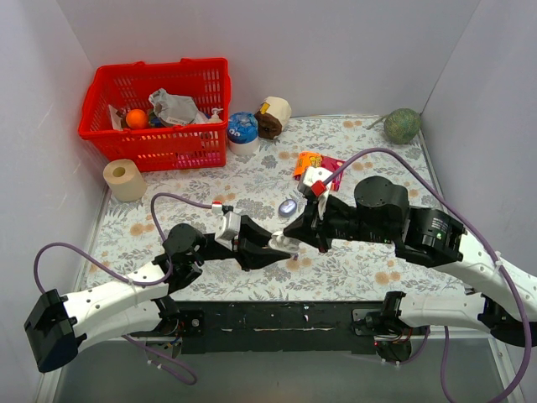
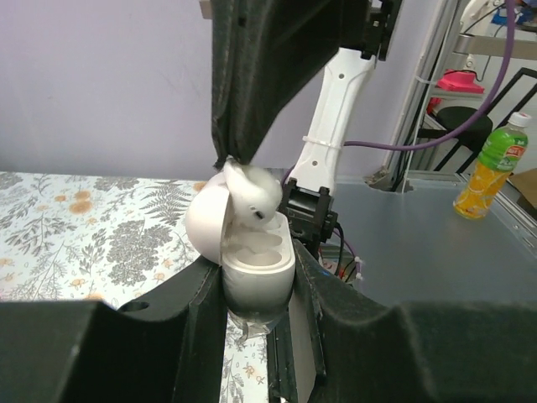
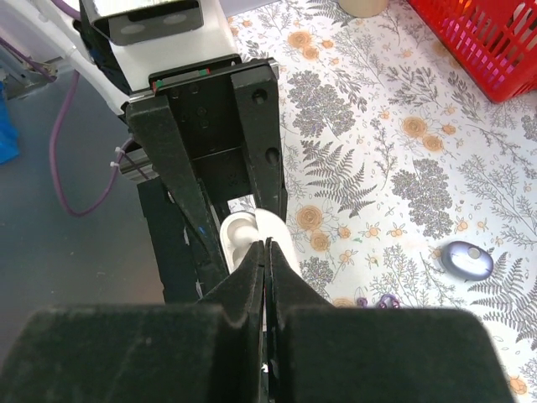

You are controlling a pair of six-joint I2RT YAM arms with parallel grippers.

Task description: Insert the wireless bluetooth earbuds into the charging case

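In the left wrist view, my left gripper is shut on the white charging case (image 2: 258,281), lid raised and wells facing up. A white earbud (image 2: 254,197) lies tilted over the case's opening, against the lid's inner side; it does not sit down in a well. My right gripper is shut, its fingertips close together with the earbud's upper end pinched between them. Those dark fingertips (image 2: 231,149) touch the earbud's upper end. From above, both grippers meet around the case (image 1: 284,243) over the table, hiding most of the earbud.
A grey mouse-like oval (image 1: 288,207) lies on the flowered tablecloth (image 1: 226,284) behind the grippers. Orange and red packets (image 1: 309,163) are farther back. The red basket (image 1: 155,153), a paper roll (image 1: 125,180) and a green melon (image 1: 403,125) stand toward the edges.
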